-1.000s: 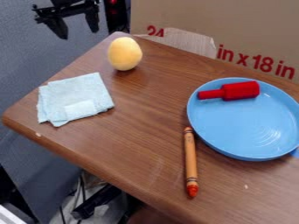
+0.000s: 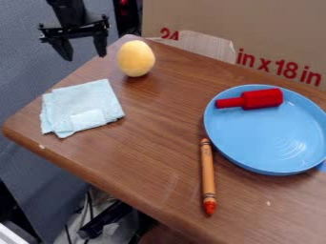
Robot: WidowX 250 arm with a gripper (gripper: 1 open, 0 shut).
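My black gripper [image 2: 83,48] hangs at the top left, past the table's back edge and above the cloth, its two fingers apart with nothing between them. A yellow egg-shaped object [image 2: 136,57] stands near the back edge. A folded pale blue cloth [image 2: 80,107] lies at the left. On the right a red cylinder with a narrow handle [image 2: 258,98] lies on a blue plate [image 2: 265,143]. An orange crayon-like stick [image 2: 208,176] with a red tip lies left of the plate, toward the front.
A cardboard box [image 2: 254,38] stands along the back, with a clear plastic piece [image 2: 204,43] before it. The middle of the wooden table [image 2: 147,152] is clear. Beyond the left edge is a drop.
My gripper has moved down a little from the top of the view. The objects on the table have not moved.
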